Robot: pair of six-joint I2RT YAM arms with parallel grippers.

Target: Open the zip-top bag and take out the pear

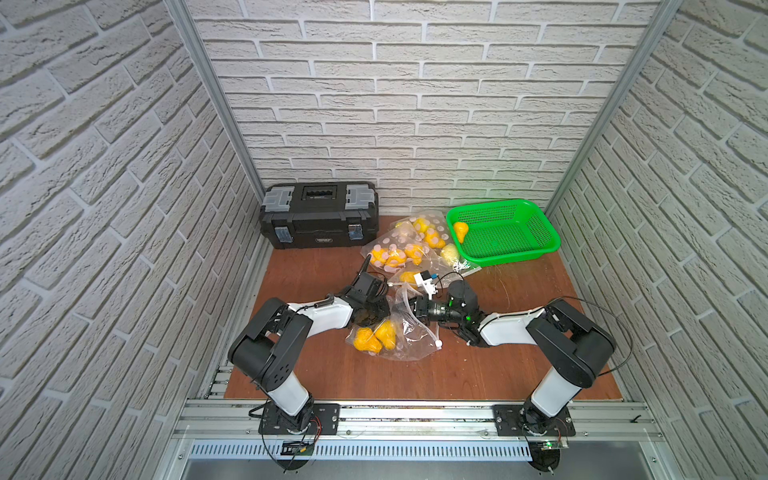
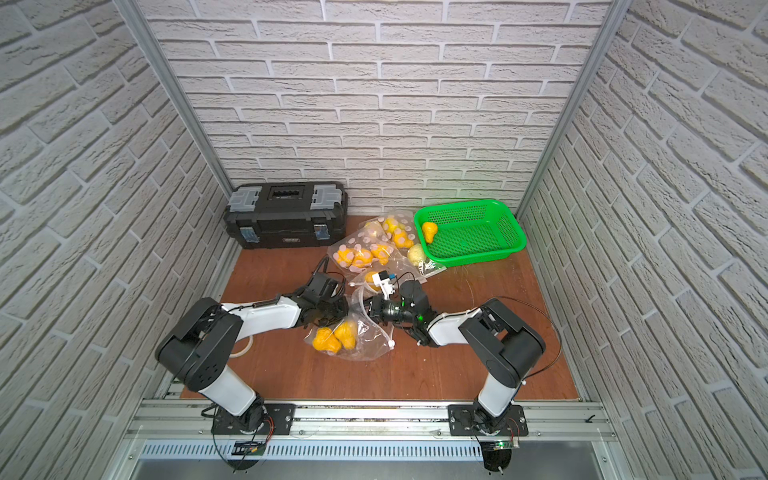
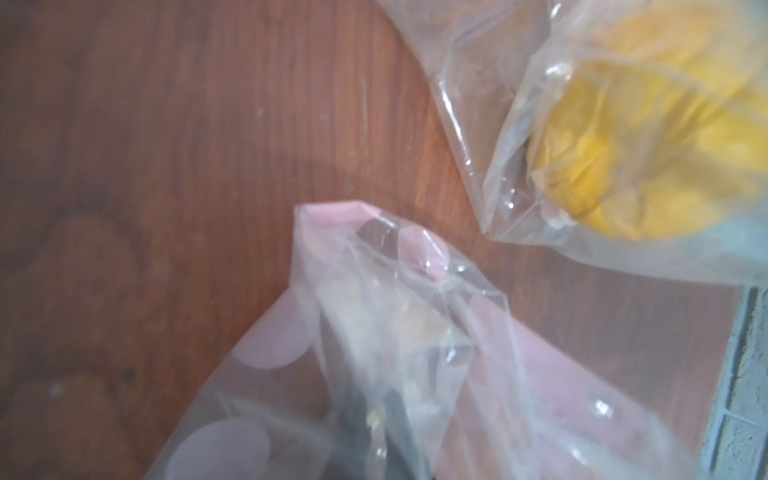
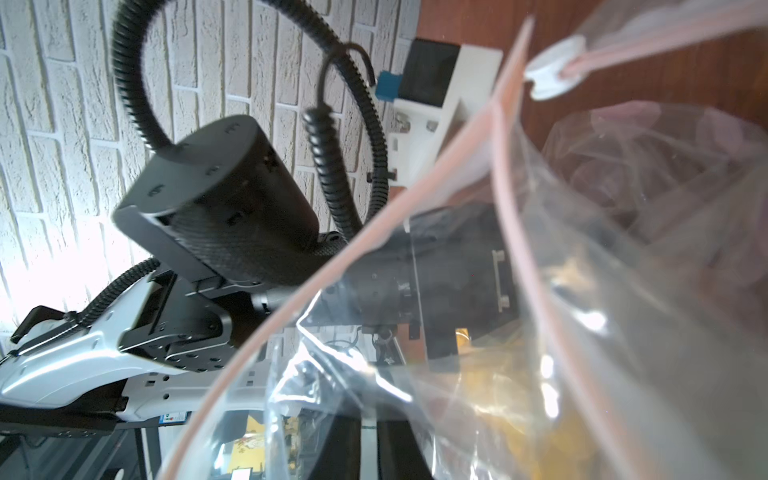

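A clear zip bag (image 1: 412,344) with pink dots lies at the front middle of the table, with two yellow pears (image 1: 367,340) inside at its left end. Its pale zip edges part into a wide gap in the right wrist view. My right gripper is shut on the bag's plastic near this mouth. My left gripper (image 1: 384,309) is at the bag's upper left side. In the left wrist view, bunched plastic (image 3: 392,320) rises over its dark fingers, blurring how far apart they stand.
Behind the arms, another dotted bag (image 1: 393,240) holds several yellow pears. A green basket (image 1: 520,258) stands at the back right with one pear (image 1: 461,231) inside. A black toolbox (image 1: 320,224) fills the back left. The front right of the table is clear.
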